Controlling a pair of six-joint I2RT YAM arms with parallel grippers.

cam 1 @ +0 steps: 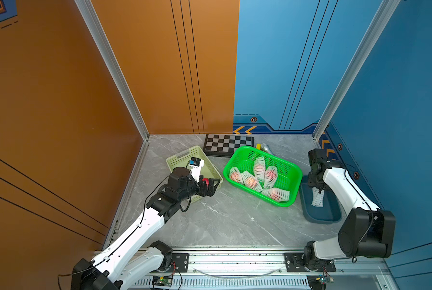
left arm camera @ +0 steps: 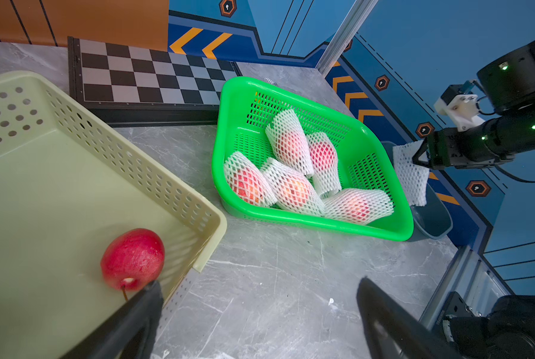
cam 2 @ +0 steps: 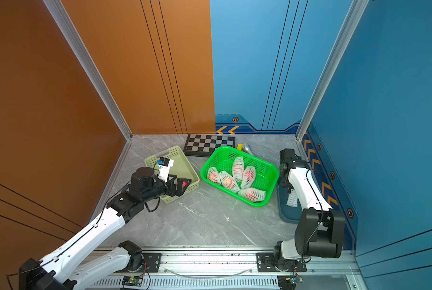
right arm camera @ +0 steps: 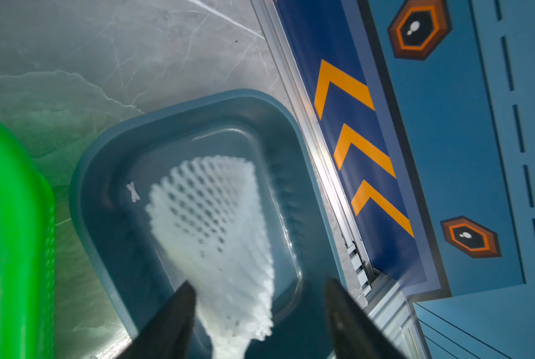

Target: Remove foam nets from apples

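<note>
My left gripper [cam 1: 208,186] hangs open at the near right edge of the beige basket [left arm camera: 52,179], with a bare red apple [left arm camera: 133,258] lying in the basket below it. The green basket [left arm camera: 303,231] holds several apples in white foam nets [left arm camera: 291,185]. My right gripper is over the dark blue bin [right arm camera: 100,251], its fingers parted in the right wrist view. An empty white foam net [right arm camera: 219,233] hangs below them or drops into the bin, blurred; whether the fingers still touch it is unclear.
A checkered board [cam 1: 228,142] lies at the back. A silver object and a yellow one sit behind the green basket. The front middle of the marble table [cam 1: 235,227] is clear. The right wall stands close beside the bin.
</note>
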